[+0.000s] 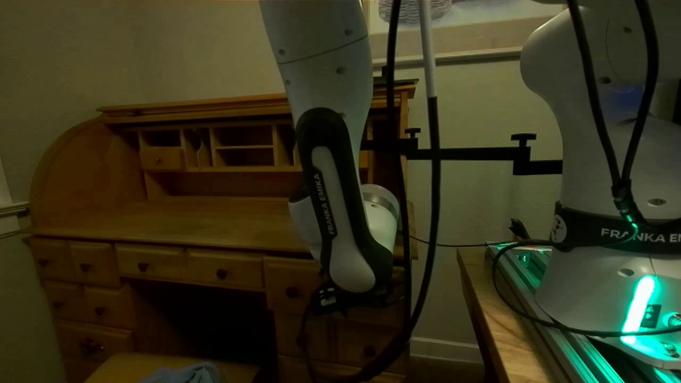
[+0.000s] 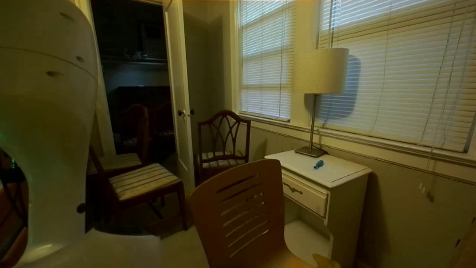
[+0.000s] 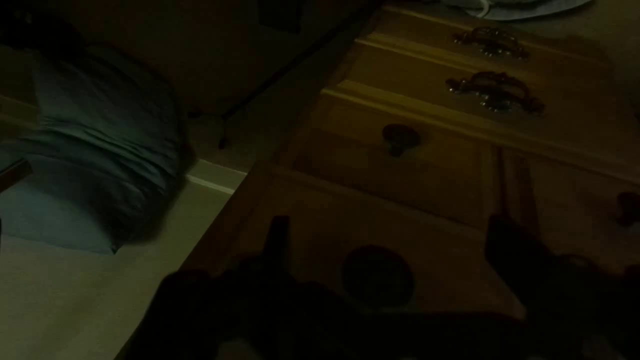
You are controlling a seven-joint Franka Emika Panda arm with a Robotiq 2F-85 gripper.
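Observation:
In the dark wrist view my gripper stands open, its two black fingers wide apart with nothing gripped. A round dark knob (image 3: pixel 378 277) on a wooden drawer front shows in the gap between them; how near the fingers are to it I cannot tell. The wooden roll-top desk (image 1: pixel 210 220) fills the left and middle of exterior view 1. My arm hangs in front of its right-hand drawers, and the fingers are hidden there by the wrist and the dim light.
Another drawer knob (image 3: pixel 400 137) and a metal pull handle (image 3: pixel 495 92) stick out farther off. A grey-blue cloth bundle (image 3: pixel 108 138) lies on the left. A chair seat with a blue cloth (image 1: pixel 185 373) stands before the desk. Black cables (image 1: pixel 434 191) hang beside my arm.

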